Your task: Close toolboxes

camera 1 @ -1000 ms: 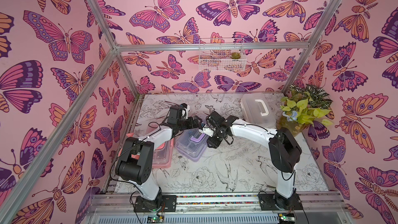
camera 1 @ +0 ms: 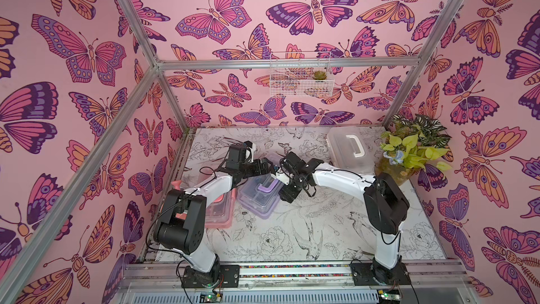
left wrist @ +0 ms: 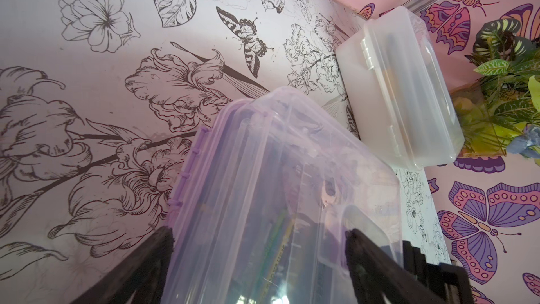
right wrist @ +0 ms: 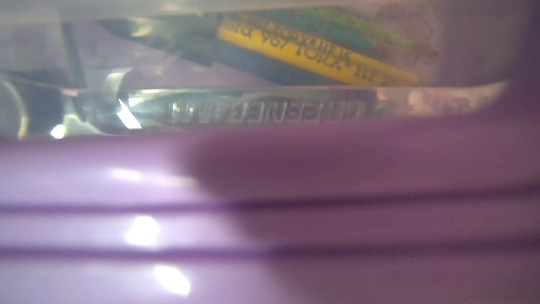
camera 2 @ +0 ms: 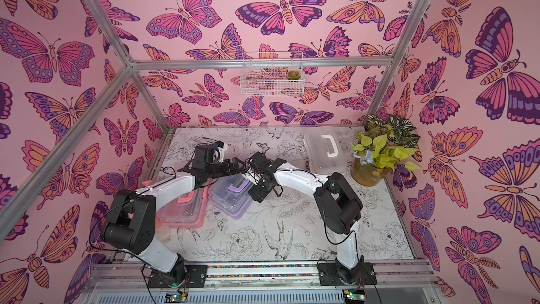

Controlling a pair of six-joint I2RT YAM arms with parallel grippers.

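A purple toolbox [camera 1: 257, 197] with a clear lid and purple handle [camera 1: 267, 184] stands mid-table, tools showing through it. Its lid [left wrist: 281, 152] lies over the box in the left wrist view; whether it is latched cannot be told. Left of it is a pink toolbox [camera 2: 185, 214], partly under the left arm. At the back right stands a clear toolbox [camera 1: 346, 149] with a white handle, lid down. My left gripper is open above the purple lid. My right gripper [camera 1: 276, 177] is close against the purple box's side; its fingers do not show in the right wrist view, which the purple wall [right wrist: 337, 202] fills.
A potted plant [camera 1: 402, 157] stands at the right edge beside the clear box. A wire basket [camera 1: 301, 81] hangs on the back wall. The front middle and right of the table are free.
Both arms and the boxes look almost the same as before; any shift is too slight to tell clearly.
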